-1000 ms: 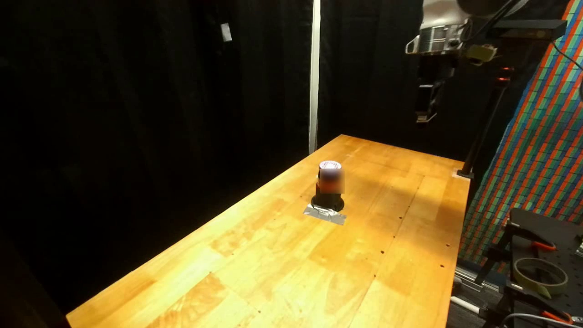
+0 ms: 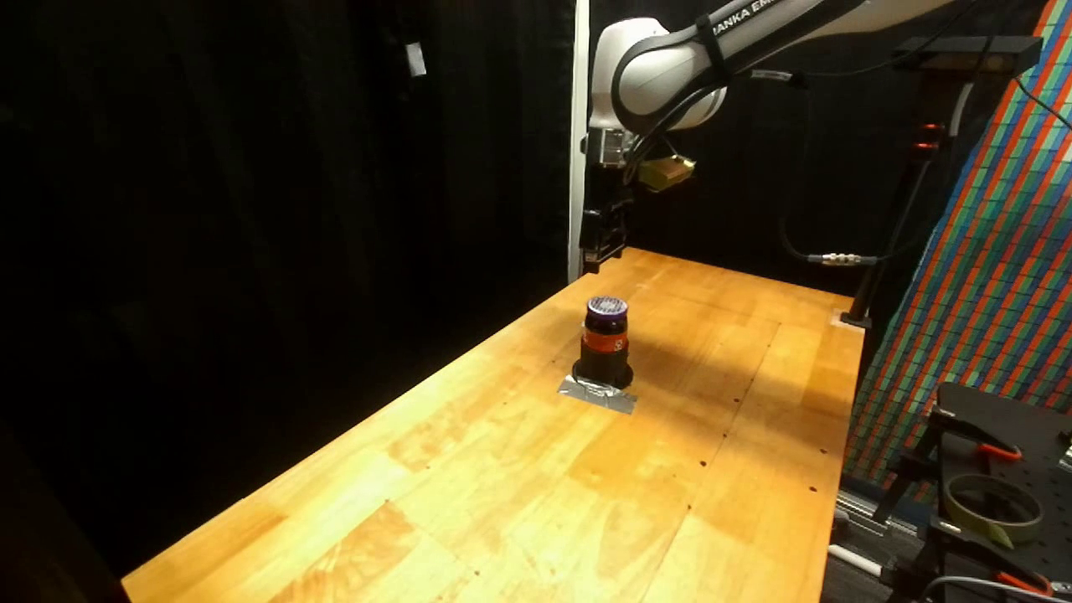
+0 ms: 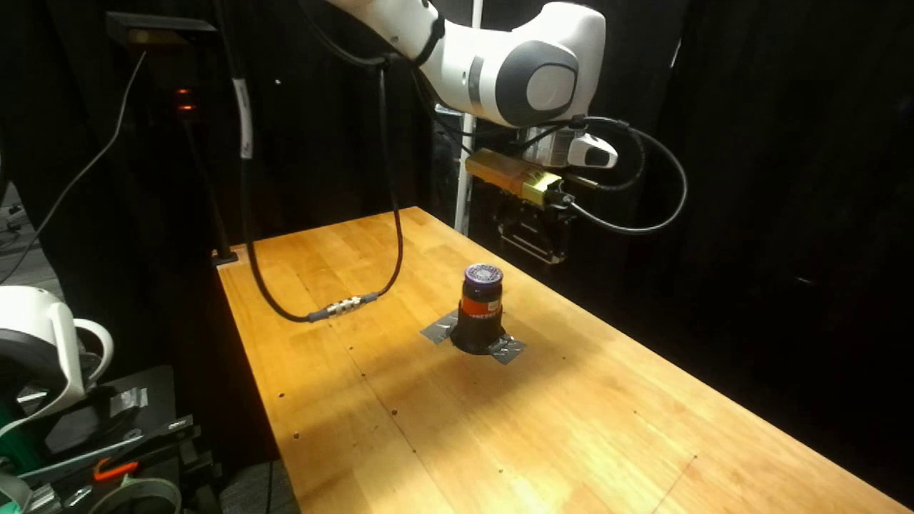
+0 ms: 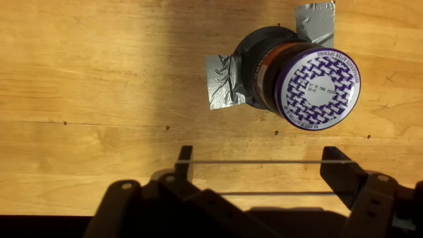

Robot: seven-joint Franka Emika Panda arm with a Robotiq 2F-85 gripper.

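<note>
A dark jar (image 2: pixel 605 342) with an orange label and a purple-and-white patterned lid stands upright in a black round holder (image 3: pixel 472 341). Strips of silver tape (image 4: pixel 224 85) fasten that holder to the wooden table. Seen from above in the wrist view, the jar's lid (image 4: pixel 319 89) lies beyond the fingertips, toward the upper right. My gripper is open, its fingers wide apart with only bare wood showing beneath the gap. In both exterior views the gripper (image 3: pixel 533 244) hangs above the table's level, apart from the jar.
Bare wooden table (image 2: pixel 482 482) surrounds the holder. A black cable (image 3: pixel 398 197) with a metal connector (image 3: pixel 347 305) loops down over one side of the table. Beyond the edge, a side surface holds a tape roll (image 2: pixel 992 507) and clamps.
In exterior view 1 my arm and gripper have moved left and lower, from above the far right of the table to near the jar. The jar and holder stay in place.
</note>
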